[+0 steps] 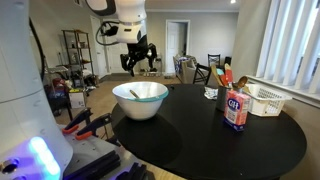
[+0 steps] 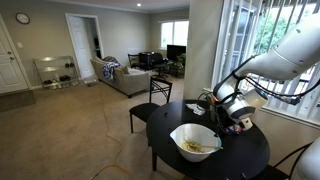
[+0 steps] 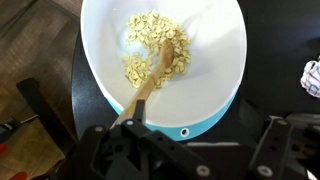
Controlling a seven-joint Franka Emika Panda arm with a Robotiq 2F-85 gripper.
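Note:
A large white bowl with a light blue rim line stands on the black table. Oats cover part of its bottom in the wrist view. Across them lies a wooden spoon, its handle leaning over the near rim. Above the table just beside the bowl, pointing down, is my gripper; it is open, apart from the spoon, with nothing between its fingers. The fingers show dark along the bottom edge of the wrist view.
A red, white and blue carton stands right of the bowl. Behind it are a holder with utensils and a white basket. Bare black tabletop lies between bowl and carton. A crumpled white item is at the wrist view's right edge.

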